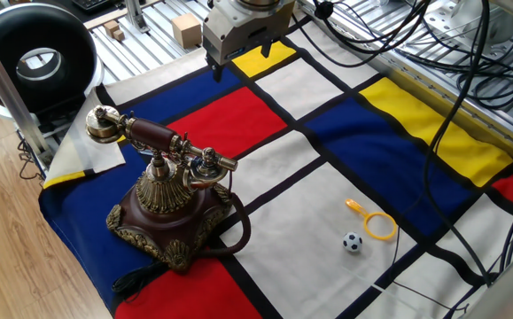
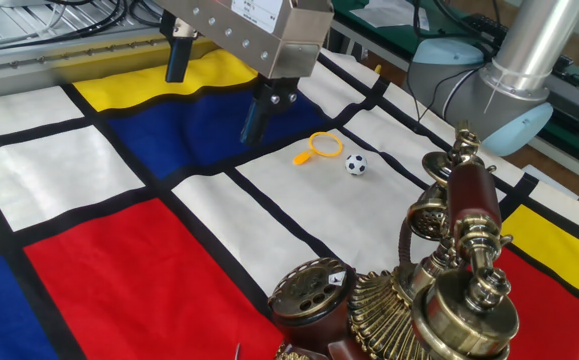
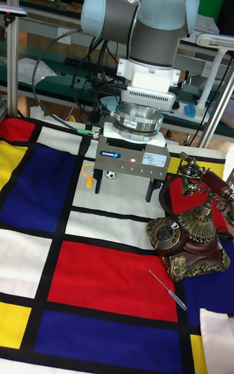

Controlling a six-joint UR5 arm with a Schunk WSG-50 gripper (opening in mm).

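Observation:
High above the cloth, my gripper [image 1: 242, 64] [image 2: 215, 100] [image 3: 123, 193] stands open, its two dark fingers wide apart and nothing between them. An antique-style telephone [image 1: 169, 199] [image 2: 409, 310] [image 3: 197, 232], dark red with brass trim, rests upright on the cloth, handset in its cradle. A small black-and-white ball [image 1: 352, 242] [image 2: 356, 165] lies beside a yellow ring with a handle [image 1: 380, 225] [image 2: 326, 145]; the two are apart. In exterior view 3 a screwdriver [image 3: 173, 293] with a pale handle lies in front of the telephone.
A color-block cloth [image 1: 229, 124] covers the table, with wide bare areas. Black cables [image 1: 433, 151] hang along the right in exterior view 1. Behind the cloth sit a wooden block [image 1: 186, 31] and a large black ring-shaped object [image 1: 48, 62]. One cloth corner is folded over.

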